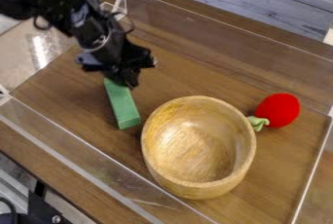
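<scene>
My black gripper (pixel 120 72) reaches in from the upper left and hovers low over the far end of a green block (pixel 124 107), which lies on the wooden table. The gripper covers part of that end; whether it touches the block, I cannot tell, and its fingertips are hard to make out. A wooden bowl (pixel 196 177) stands to the right of the block, and a red pepper-like toy (pixel 277 108) with a green stem lies beyond the bowl at the right.
Clear plastic walls line the wooden table (pixel 208 72) along the back, the near side and the right. Free table surface lies behind the bowl and to the left of the block.
</scene>
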